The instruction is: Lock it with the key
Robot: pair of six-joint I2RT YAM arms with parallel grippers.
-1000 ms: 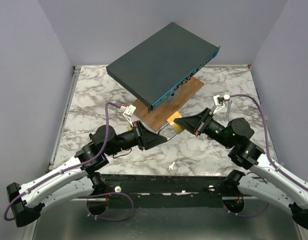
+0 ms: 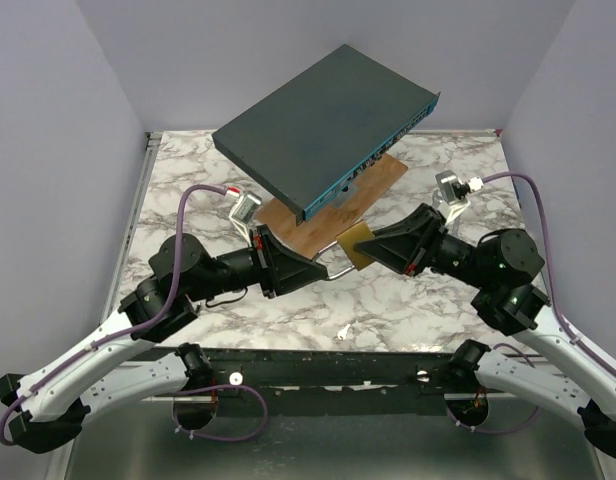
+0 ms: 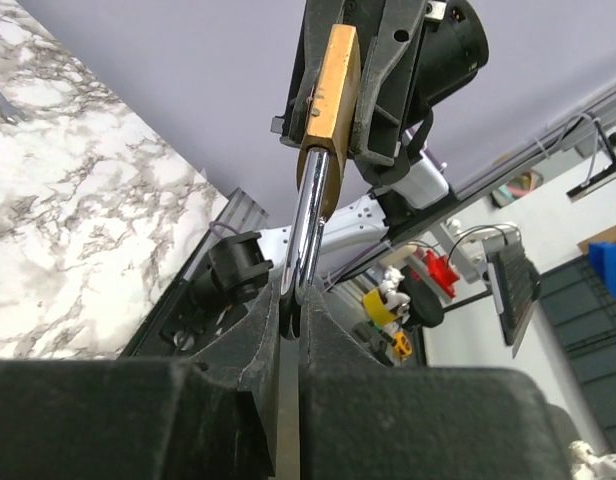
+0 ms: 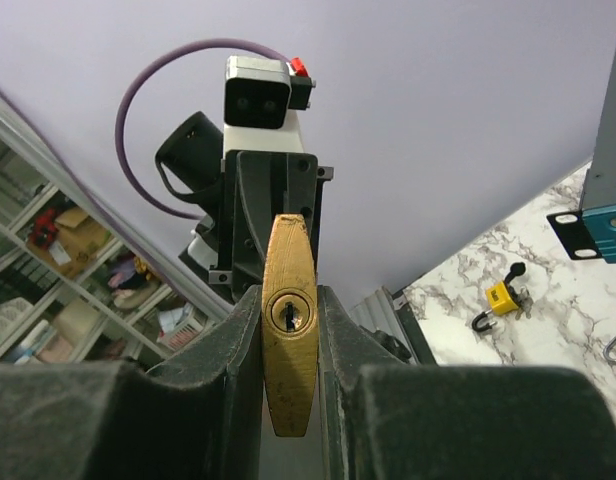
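Between my two hands hangs a brass padlock (image 2: 355, 245) with a long silver shackle (image 2: 340, 274), in the air in front of the dark box. My left gripper (image 2: 316, 268) is shut on the shackle's curved end; the shackle runs from its fingertips to the brass body in the left wrist view. From the other side, my right gripper (image 2: 374, 247) is shut on the body. Its underside, with an empty keyhole (image 4: 290, 312), faces the right wrist view. A small, pale key-like piece (image 2: 344, 332) lies on the marble table below; its details are too small to tell.
A large dark box (image 2: 323, 125) overhangs a brown board (image 2: 378, 185) at the back. Another small yellow padlock (image 4: 503, 298) and a metal hook (image 4: 615, 352) rest on the marble. The table's front middle is mostly clear.
Both grippers and the padlock look slightly larger, as if raised. The padlock has shifted a little right, the right gripper with it; the left wrist has moved left. Both still hold the lock.
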